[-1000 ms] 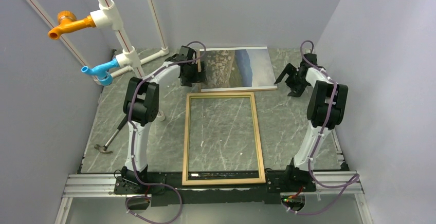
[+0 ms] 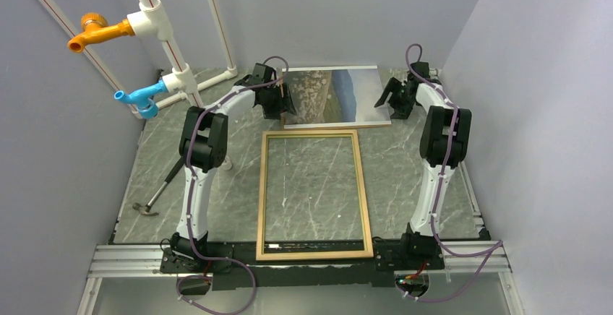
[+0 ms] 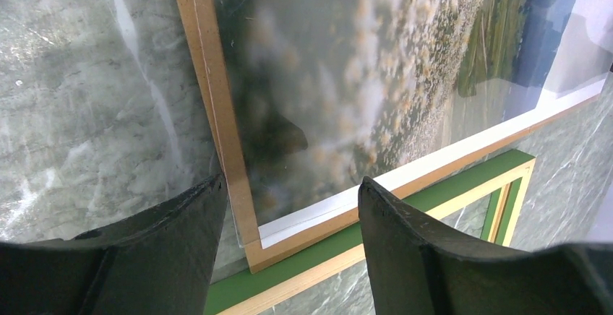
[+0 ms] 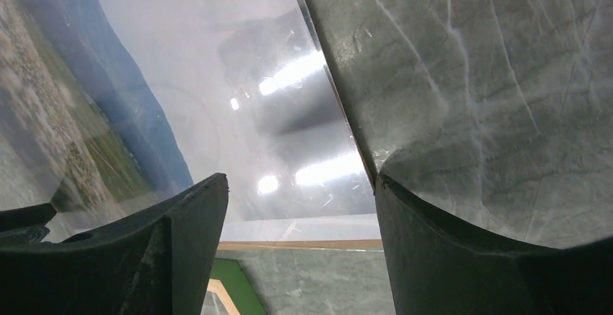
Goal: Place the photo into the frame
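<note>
The photo [image 2: 332, 98], a landscape print on a light wooden-edged panel, lies flat at the back of the table. Just in front of it rests the empty wooden frame [image 2: 262, 192], green on its inner side. My left gripper is open at the photo's left edge; one finger stands by that wooden edge, the other reaches over the picture [image 3: 340, 98]. At the right edge, my right gripper is open too, with one fingertip close to the edge and the other over the pale part [image 4: 238, 113]. Whether any fingertip touches the panel cannot be told.
White pipes with an orange tap [image 2: 101, 35] and a blue tap [image 2: 141, 98] rise at the left. A hammer [image 2: 160, 192] lies on the left part of the table. Walls close off the back and right. Tabletop right of the frame is clear.
My right gripper has moved left and inward, from beside the photo to over its right edge. The left gripper shifted slightly right. Photo and frame look almost unmoved.
</note>
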